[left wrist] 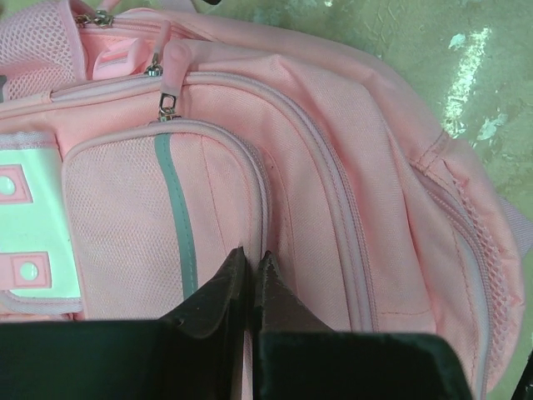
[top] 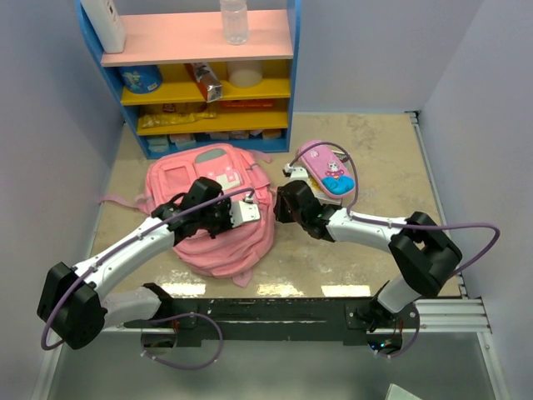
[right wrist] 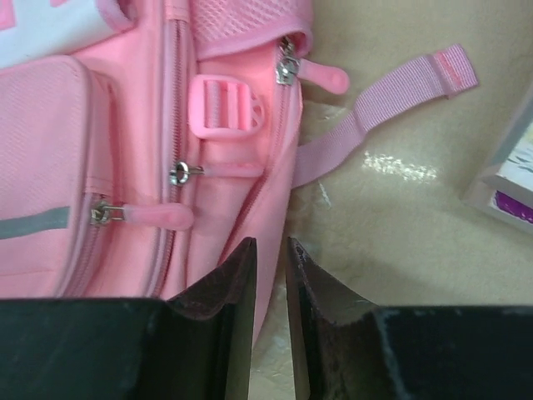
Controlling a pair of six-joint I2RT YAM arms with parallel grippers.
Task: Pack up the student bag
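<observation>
The pink student bag (top: pixel 256 242) lies flat on the left of the table, with its front up. In the left wrist view, my left gripper is shut on the piped edge of the bag's front pocket (left wrist: pixel 125 225). My right gripper is part open at the bag's right edge, nothing between its fingers. Left of it, the right wrist view has two zipper pulls, the pocket zipper pull (right wrist: pixel 162 216) and the neighbouring zipper pull (right wrist: pixel 225 169). A pink pencil case (top: pixel 315 158) with a blue patch lies right of the bag.
A blue-framed shelf (top: pixel 200 50) stands behind the bag, holding a clear bottle (top: pixel 235 21), a blue container (top: pixel 141 78) and other items. A pale box (right wrist: pixel 518 167) lies right of my right gripper. The table's right side is clear.
</observation>
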